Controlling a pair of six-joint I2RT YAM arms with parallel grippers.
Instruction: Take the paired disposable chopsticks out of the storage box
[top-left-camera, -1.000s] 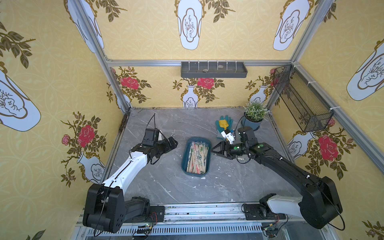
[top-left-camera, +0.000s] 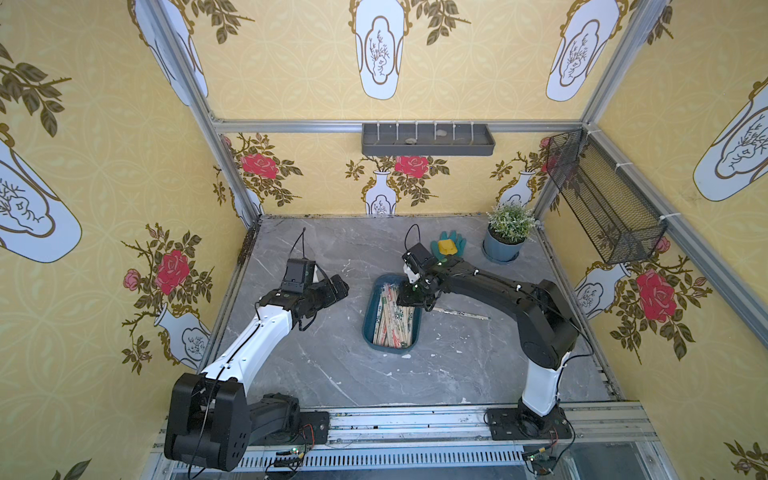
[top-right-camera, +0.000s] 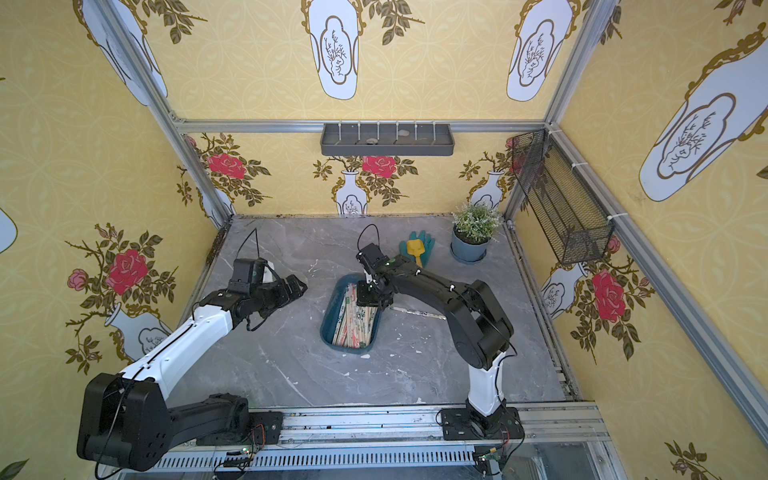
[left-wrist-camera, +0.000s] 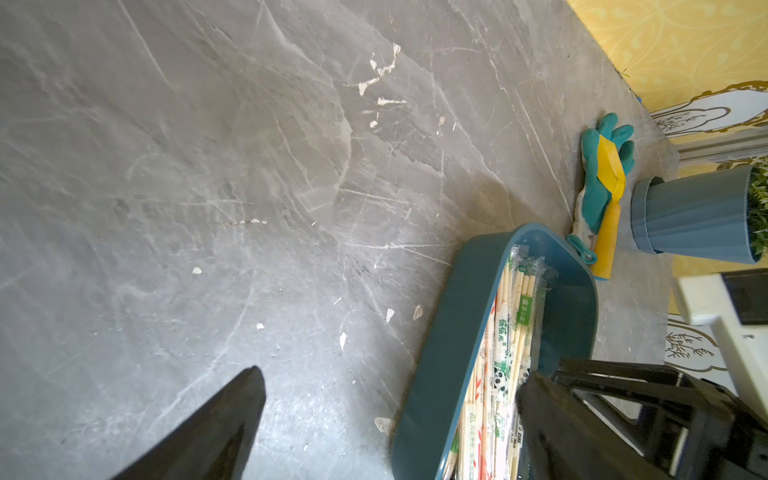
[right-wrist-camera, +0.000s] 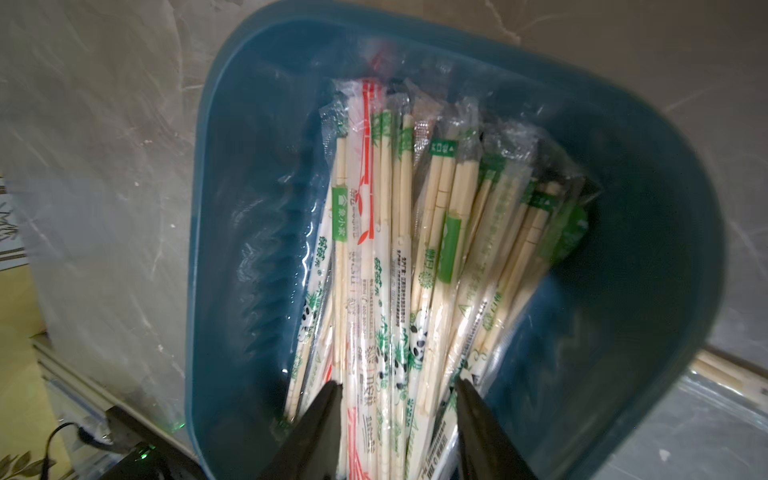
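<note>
The blue storage box (top-left-camera: 372, 329) stands mid-table, filled with paired chopsticks (top-left-camera: 392, 316) in clear wrappers. In the right wrist view, the chopsticks (right-wrist-camera: 448, 240) lie lengthwise, bunched and overlapping. Over the box is my right gripper, part open; its fingers (right-wrist-camera: 320, 428) point down at the wrapped pairs, several of which show between them. Whether they touch any pair I cannot tell. My left gripper stands open and empty left of the box. One wrapped pair (top-left-camera: 464, 313) lies on the table right of the box.
Behind the box lie teal gloves (top-left-camera: 456, 241) with a yellow tool (top-left-camera: 447, 247). A potted plant (top-left-camera: 505, 232) stands at the back right. A wire basket (top-left-camera: 608, 200) hangs on the right wall. The table's left and front parts are clear.
My right arm has swung left, from beside the box to over it, exposing the pair on the table. The left gripper has shifted slightly left.
</note>
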